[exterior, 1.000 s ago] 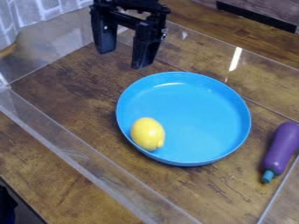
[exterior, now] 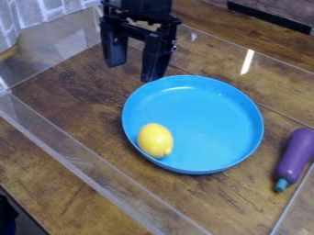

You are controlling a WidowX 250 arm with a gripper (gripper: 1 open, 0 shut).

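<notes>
My black gripper (exterior: 134, 55) hangs at the top centre, open, its two fingers apart above the wooden surface just behind the blue plate (exterior: 221, 119). A yellow lemon-like object (exterior: 156, 139) lies on the front left part of the plate. A purple eggplant-like object (exterior: 295, 156) with a teal tip lies to the right of the plate, at the right edge of the view.
The wooden surface (exterior: 68, 92) is clear to the left of the plate and behind it on the right. Clear plastic edges run along the left and front.
My gripper has moved slightly down in the view, towards the plate. The plate and the objects have not moved.
</notes>
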